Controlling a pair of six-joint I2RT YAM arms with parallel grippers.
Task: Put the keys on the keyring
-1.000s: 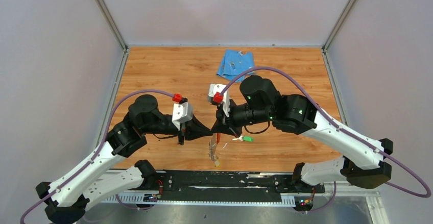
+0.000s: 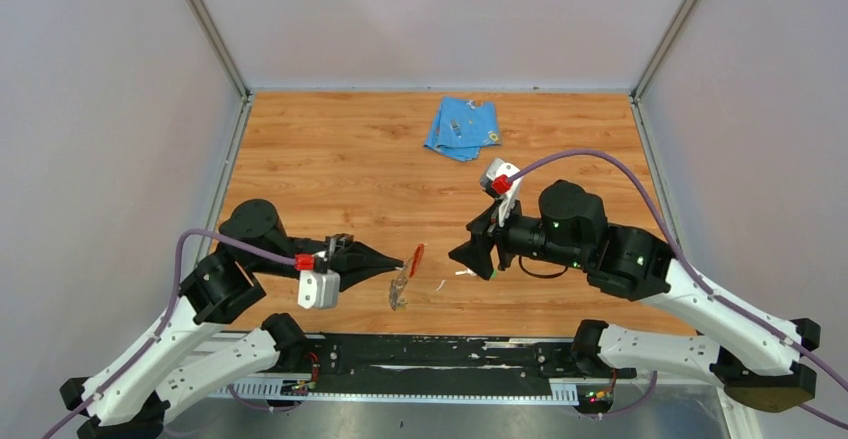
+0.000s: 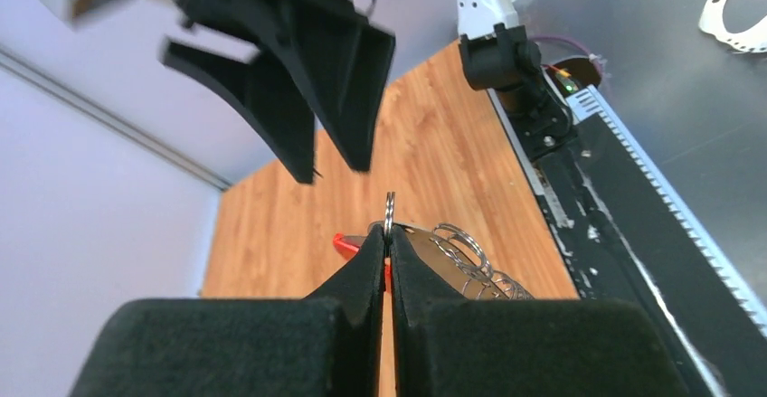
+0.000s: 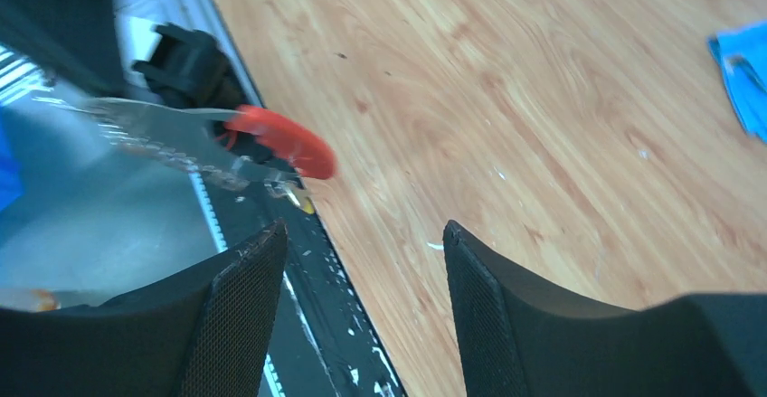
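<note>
Dangling from the shut tips of my left gripper [image 2: 403, 266] is the keyring [image 2: 398, 289], a bundle of thin metal loops with a red piece [image 2: 416, 259]. In the left wrist view a slim metal end stands between the fingertips, with coiled rings [image 3: 463, 248] behind. My right gripper [image 2: 471, 261] is apart to the right, its fingers spread and empty. The right wrist view shows bare table between its fingers and the blurred red piece [image 4: 285, 139] at upper left. On the table, a white-and-green item [image 2: 466, 272] is partly covered by the right gripper.
A folded blue cloth [image 2: 462, 129] lies at the back of the wooden table [image 2: 330, 149]. A small white sliver [image 2: 440, 285] rests between the grippers. Side walls and the dark front rail [image 2: 430, 351] bound the space; the left back is clear.
One second ago the grippers met at the keyring. The right has drawn away to the right and its fingers have parted. The left has shifted slightly left, its keyring swinging.
</note>
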